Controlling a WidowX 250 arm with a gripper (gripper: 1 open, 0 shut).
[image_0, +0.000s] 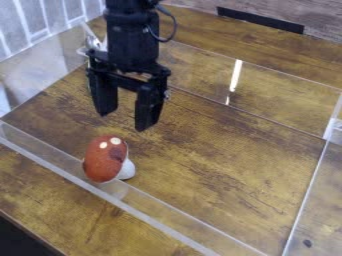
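Note:
My dark gripper (126, 105) hangs at the upper left of the camera view over a wooden floor, open, with its fingers spread apart and nothing visible between them. Below it a red and white rounded object (107, 158) lies on the wood near a clear strip at the front left.
A pale, partly hidden object stands behind the arm at the upper left, near a clear wall. Clear edges run along the front and the right (325, 180). A thin white strip (235, 75) marks the back. The wooden surface (234, 160) is bare at the centre and right.

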